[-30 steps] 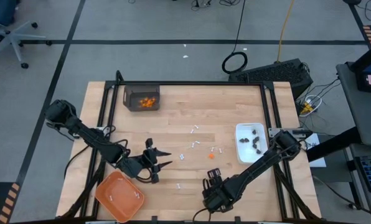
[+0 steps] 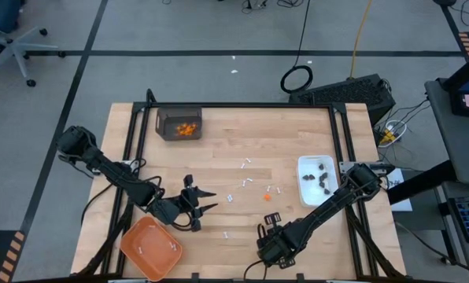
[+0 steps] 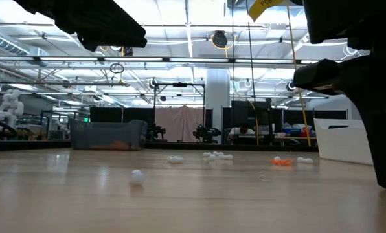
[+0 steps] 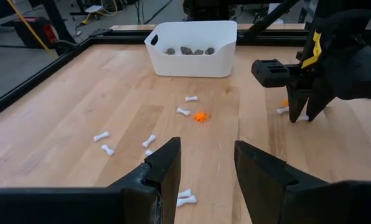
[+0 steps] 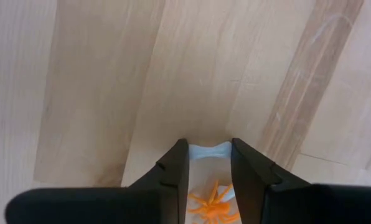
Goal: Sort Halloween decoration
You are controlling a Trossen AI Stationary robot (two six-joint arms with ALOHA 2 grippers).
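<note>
In the right wrist view a small white bone (image 5: 210, 151) lies crosswise, pinched end to end by my right gripper, low over the wood. Just behind it an orange spider (image 5: 214, 207) partly covers another white bone. My left gripper is open and empty above the left part of the table. Several loose white bones (image 4: 183, 112) and one orange spider (image 4: 201, 116) are scattered mid-table. The orange bin (image 2: 176, 248) at front left has white bones in it. A dark grey bin (image 2: 160, 126) contains orange spiders. Dark pieces sit in the white bin (image 2: 304, 206).
Black frame rails (image 2: 347, 236) border the table on both sides and along the back. The far middle of the wooden table (image 2: 250, 130) is bare.
The left arm and the bins have stayed still.
</note>
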